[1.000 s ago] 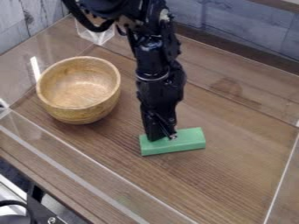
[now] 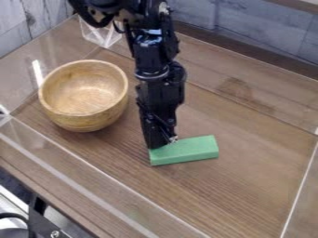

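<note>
A black robot arm reaches down from the top of the view, its gripper [image 2: 162,139] low at the left end of a flat green block [image 2: 187,152] lying on the wooden table. Whether the fingertips touch the block, and how far apart they stand, is too dark and small to tell.
A wooden bowl [image 2: 82,96] sits on the table left of the arm. A clear plastic container [image 2: 99,28] is at the back left. The right and front of the table [image 2: 248,186] are bare.
The arm's lower part looks slightly narrower and farther left than about a second ago, when it spread over more of the block. The block lies in about the same place.
</note>
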